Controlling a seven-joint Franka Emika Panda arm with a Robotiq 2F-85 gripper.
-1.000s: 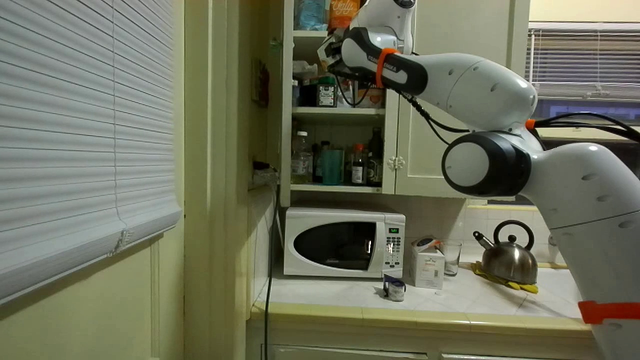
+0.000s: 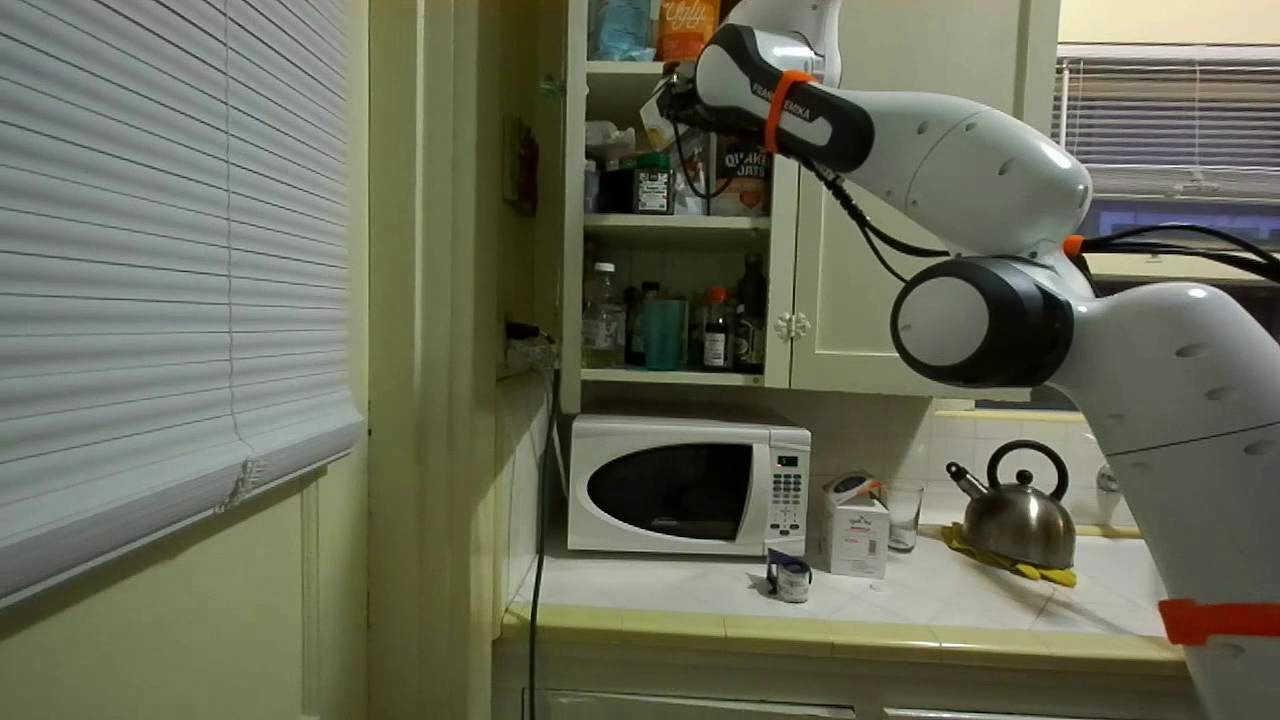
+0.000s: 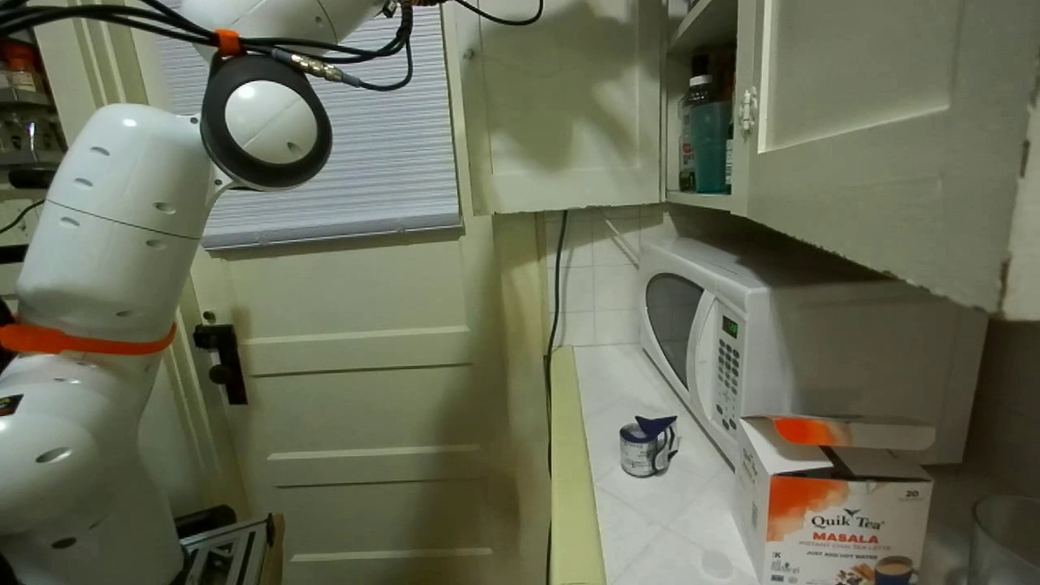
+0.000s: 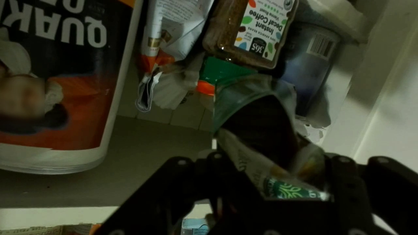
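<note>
In the wrist view, my gripper is shut on a crumpled packet with pale printed sides, a green logo and a dark opening. Its lower part is hidden by the dark fingers. From the first exterior view, the gripper is at the open cupboard, in front of the middle shelf's upper part, with the pale packet hanging at its left. The second exterior view leaves the gripper out of frame.
Close by on that shelf are a Quaker oats canister, a decaf coffee jar and a foil bag. Bottles and a green cup fill the shelf below. The microwave stands underneath; a small can sits on the counter.
My forearm and gripper have shifted slightly up and to the right, the packet moving along with them. More of the oats canister shows behind the arm.
</note>
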